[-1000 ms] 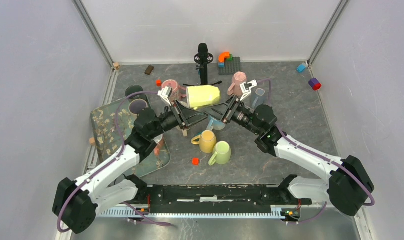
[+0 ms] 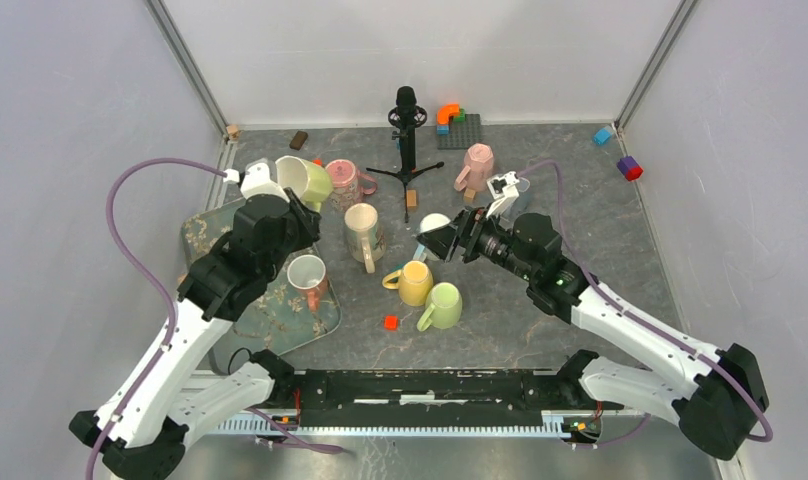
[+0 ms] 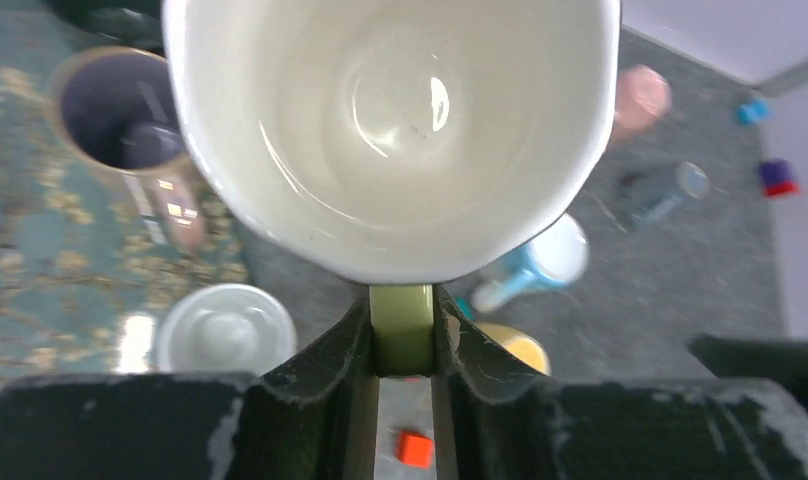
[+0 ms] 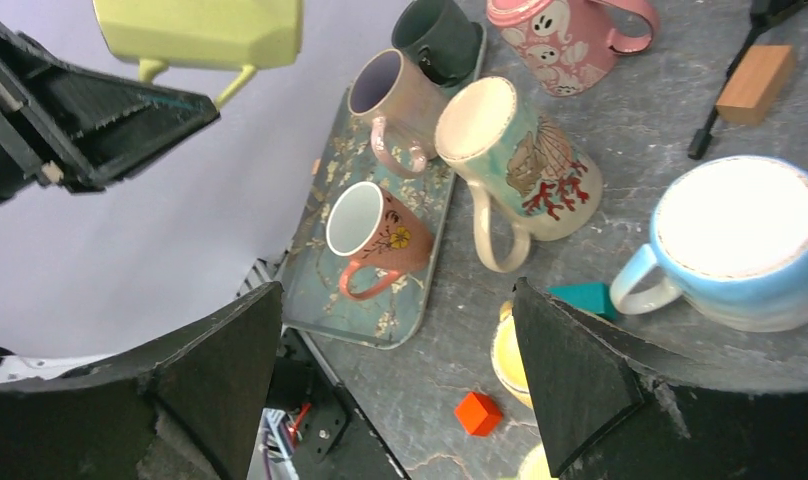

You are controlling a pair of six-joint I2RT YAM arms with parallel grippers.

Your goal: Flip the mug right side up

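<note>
A pale yellow-green mug (image 2: 305, 183) is held in the air at the left of the top view by my left gripper, shut on its handle; its white inside (image 3: 390, 120) fills the upper left wrist view, and its side (image 4: 195, 25) tops the right wrist view. It is tilted on its side. My right gripper (image 2: 445, 240) stands open, nothing between its fingers, above the light blue mug (image 4: 730, 240).
Several mugs crowd the middle, among them a seashell mug (image 2: 365, 240) and a yellow one (image 2: 413, 283). A tray (image 2: 225, 340) with mugs lies at left, a black stand (image 2: 407, 140) at the back. The right side of the worktop is mostly clear.
My left gripper has carried the yellow-green mug leftward from the centre, away from my right gripper, and the mug has turned. The right arm has shifted slightly.
</note>
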